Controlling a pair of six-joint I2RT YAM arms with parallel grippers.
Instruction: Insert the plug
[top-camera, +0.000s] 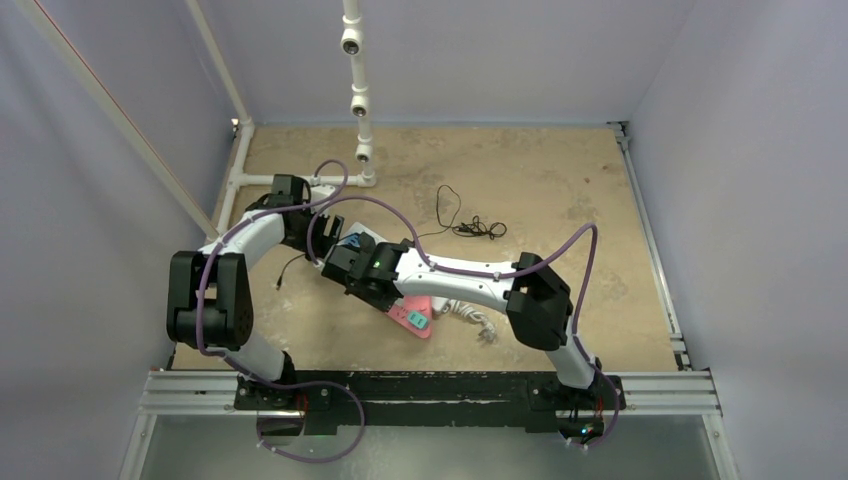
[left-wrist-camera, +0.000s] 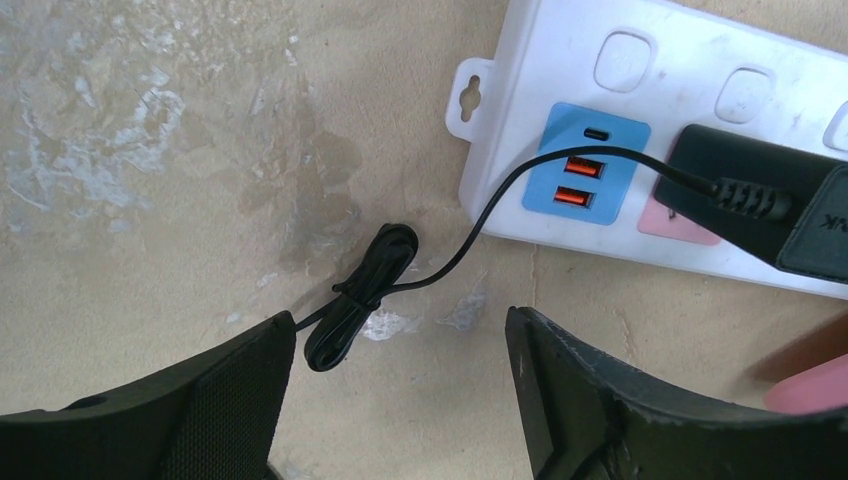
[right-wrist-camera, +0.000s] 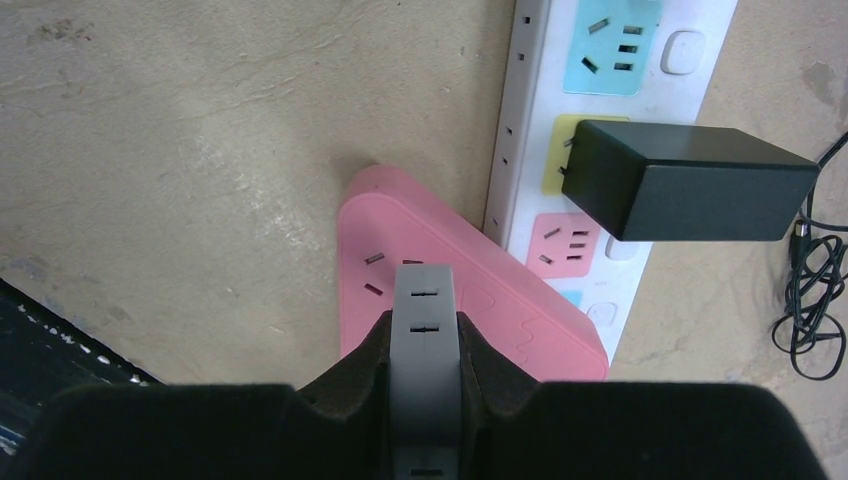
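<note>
The white power strip carries a black adapter on its yellow socket, and another black adapter with a cord. My right gripper is shut on a grey plug-like block, held over the pink power strip beside the white one. My left gripper stands open, with nothing between its fingers, above the table near the white strip's end and a tied black cable bundle. In the top view both grippers hide much of the white strip.
A loose black cable lies at the back right, a white coiled cord right of the pink strip. The right half of the table is mostly clear. A white pipe frame stands at the left and back.
</note>
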